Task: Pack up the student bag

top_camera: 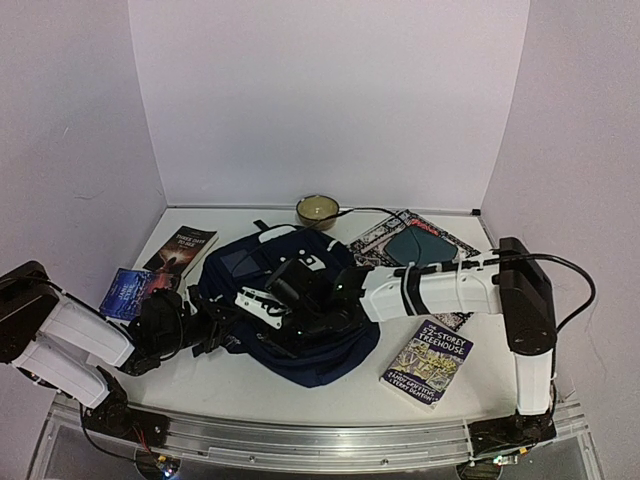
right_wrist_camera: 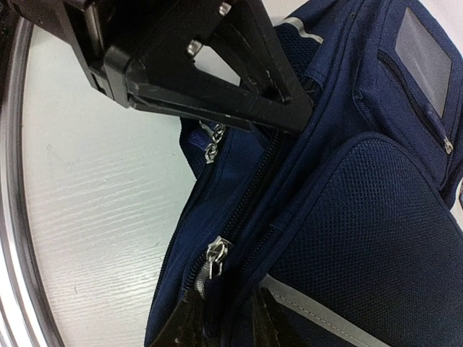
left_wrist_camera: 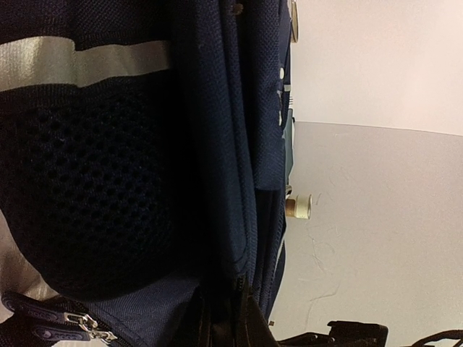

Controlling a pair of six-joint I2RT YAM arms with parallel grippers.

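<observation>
The navy student bag (top_camera: 320, 365) lies in the middle of the table. At its left end, my left gripper (top_camera: 218, 318) pinches the edge; in the left wrist view its fingers (left_wrist_camera: 253, 329) press against dark blue fabric beside the mesh pocket (left_wrist_camera: 87, 188). My right gripper is at the bottom of the right wrist view, its fingers (right_wrist_camera: 266, 322) open on either side of the dark tab of a zip pull. The silver slider (right_wrist_camera: 217, 251) sits just above them. From there the zip track (right_wrist_camera: 249, 199) runs up to the left gripper's tips. The right arm hides part of the bag from above.
To the right lies the Treehouse book (top_camera: 428, 362). A teal flat item (top_camera: 420, 247) rests on a patterned book (top_camera: 455, 245) behind it. Two books, dark (top_camera: 183, 248) and blue (top_camera: 125, 293), lie at the left. A bowl (top_camera: 318, 210) stands at the back.
</observation>
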